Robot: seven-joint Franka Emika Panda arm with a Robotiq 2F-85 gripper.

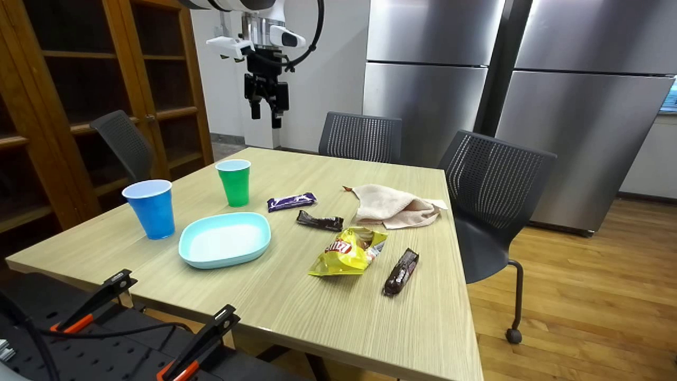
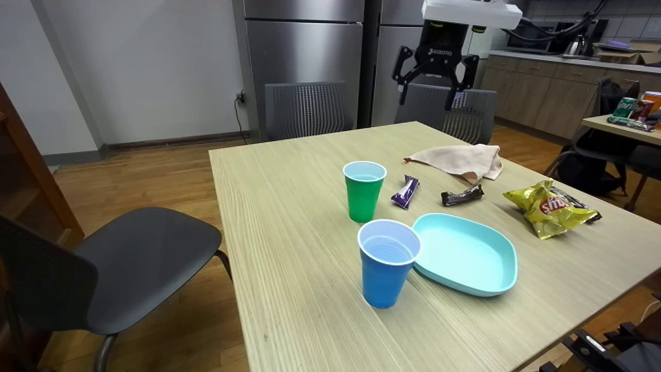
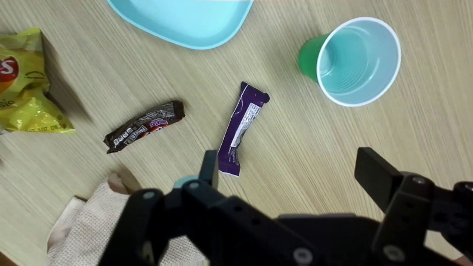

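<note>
My gripper (image 1: 266,115) hangs open above the table with nothing between its fingers. In the wrist view, a purple-wrapped bar (image 3: 241,128) lies below, its lower end beside the left finger (image 3: 209,168). A dark brown wrapped bar (image 3: 144,126) rests left of it. The green cup (image 1: 236,183) and the blue cup (image 1: 151,208) stand upright on the left in exterior view 1. Near them sits an empty light-blue dish (image 1: 225,240). A yellow chip bag (image 1: 346,252) lies toward the right, with another dark bar (image 1: 401,272) beside it. The crumpled beige cloth (image 1: 396,206) is farther back.
Bare tabletop (image 2: 297,204) spreads widely left of the cups in exterior view 2. Dark chairs (image 1: 501,190) stand around the table. Two black-and-orange clamps (image 1: 203,339) are at the near edge in exterior view 1.
</note>
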